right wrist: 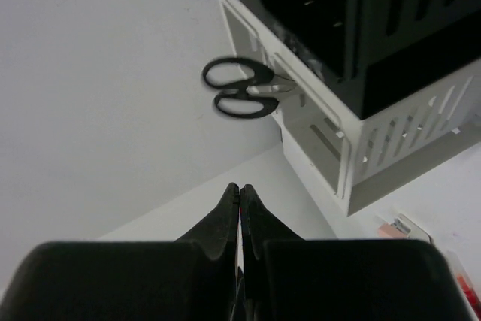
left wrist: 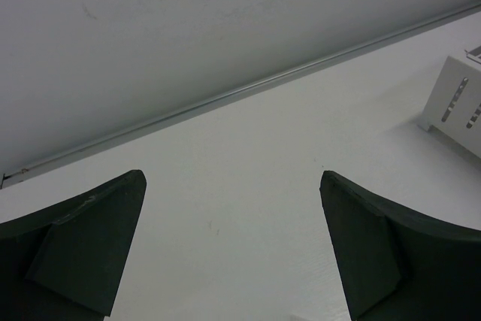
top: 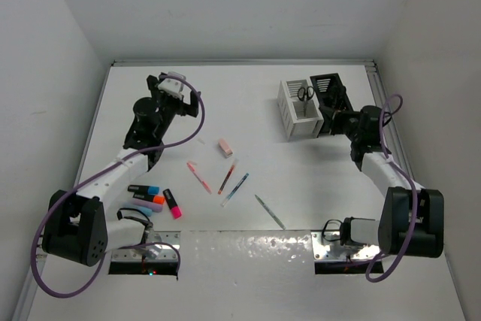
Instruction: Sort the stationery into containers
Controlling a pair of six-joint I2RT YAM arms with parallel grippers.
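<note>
My left gripper (top: 173, 99) hangs open over the back left of the table, nothing between its fingers. My right gripper (top: 334, 118) is shut by the containers at the back right, nothing visible between its fingers. A pair of black-handled scissors (right wrist: 240, 88) stands in the white container (top: 289, 114); the black container (top: 327, 80) is beside it. Pens lie mid-table: pink (top: 199, 178), red (top: 227, 176), blue (top: 234, 189), green (top: 269, 211). A small pink-and-white object (top: 225, 148) lies just behind them. Several markers (top: 171, 202) lie at front left.
White walls surround the table (top: 218, 84) at back and sides. The middle back and the front right in front of the containers are mostly clear.
</note>
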